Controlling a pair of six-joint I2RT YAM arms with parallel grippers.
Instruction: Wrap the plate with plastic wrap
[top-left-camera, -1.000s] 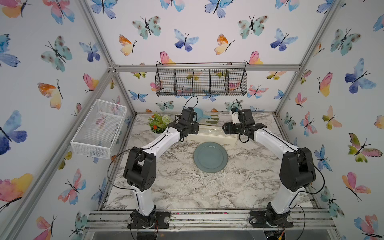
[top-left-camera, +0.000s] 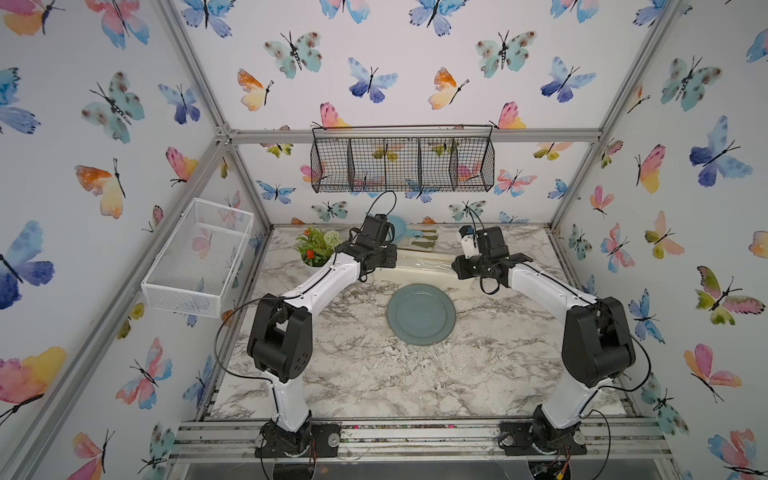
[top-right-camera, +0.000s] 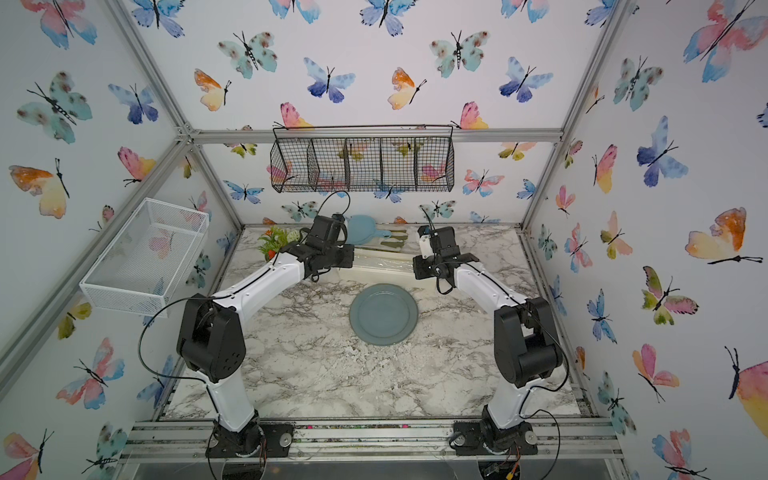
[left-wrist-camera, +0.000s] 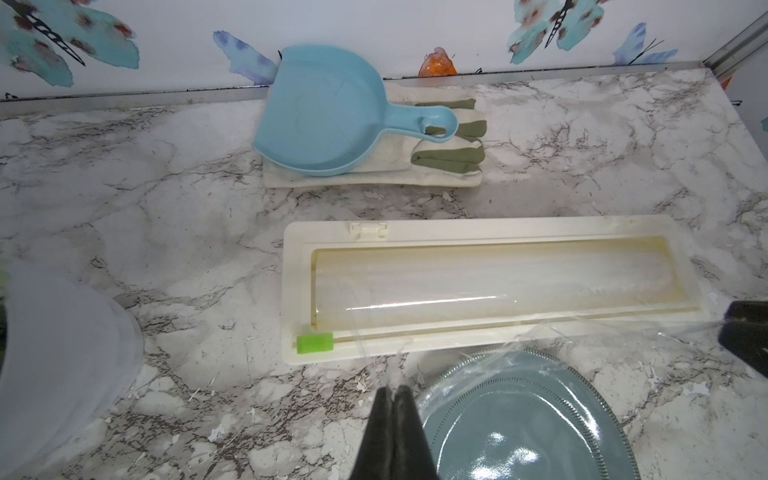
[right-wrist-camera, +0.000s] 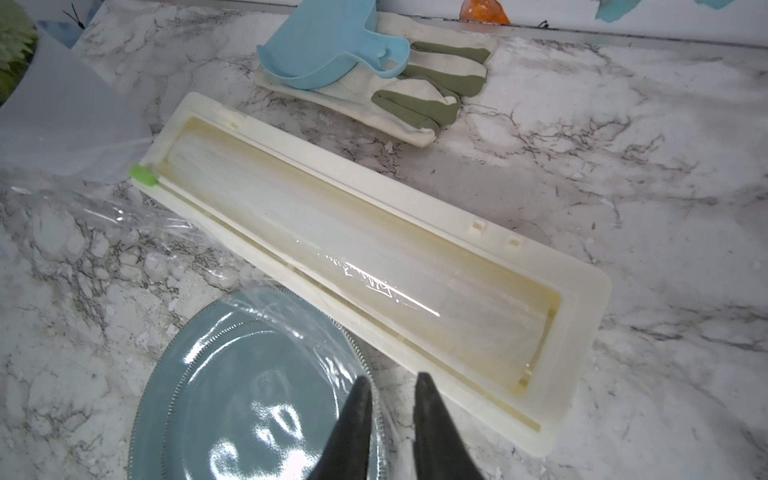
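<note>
The blue-grey plate (top-left-camera: 421, 314) lies on the marble table. Behind it stands the cream wrap dispenser (left-wrist-camera: 488, 232) with its clear roll (right-wrist-camera: 360, 248) showing. A clear strip of plastic wrap (right-wrist-camera: 280, 312) stretches from my left gripper's side across the plate's far edge toward my right gripper. In the left wrist view, my left gripper is shut at the dispenser's front, thin film reaching its fingertips. My right gripper stands part open over the dispenser's right side; film shows in the gap, but whether it touches the fingers is unclear.
A green slider (left-wrist-camera: 315, 343) sits on the dispenser's front left. A potted plant (top-left-camera: 314, 246) stands left of the left gripper. Behind the dispenser, a blue dustpan (left-wrist-camera: 328, 112) lies on gloves (left-wrist-camera: 448, 160). The table's front is free of large objects.
Over the last second my right gripper has shifted slightly toward the front and a little right. A bright film line now shows over the dispenser. The left arm and plate stay put.
</note>
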